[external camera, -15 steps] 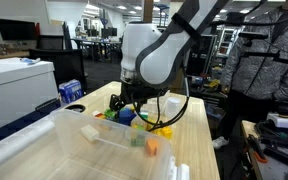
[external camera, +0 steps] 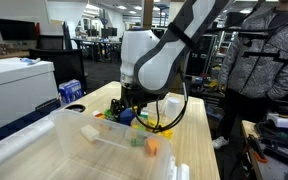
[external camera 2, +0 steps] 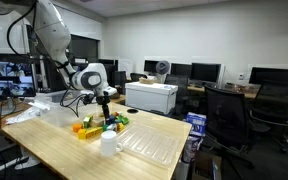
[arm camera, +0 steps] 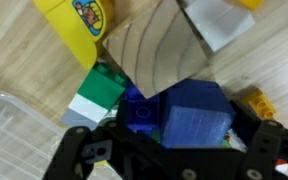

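Note:
My gripper is open above a cluster of toy blocks, its dark fingers [arm camera: 84,152] spread wide in the wrist view. A shiny blue block [arm camera: 196,115] sits between the fingers, nearer the right one, and a darker blue studded brick [arm camera: 140,112] lies beside it. Whether either finger touches a block, I cannot tell. Close by are a wooden block [arm camera: 154,50], a green brick [arm camera: 102,85] and a yellow piece [arm camera: 69,25]. From outside, the gripper [external camera 2: 106,108] is low over the colourful pile.
A clear plastic bin [external camera: 114,150] stands in front of the blocks in exterior view 1. Exterior view 2 shows a white mug [external camera 2: 109,145] and a pale tray [external camera 2: 152,145] near the pile. Bare wood shows at the table's [external camera 2: 59,150] near side.
The arm has shifted slightly right and down in exterior view 1. The blocks and bin look unmoved.

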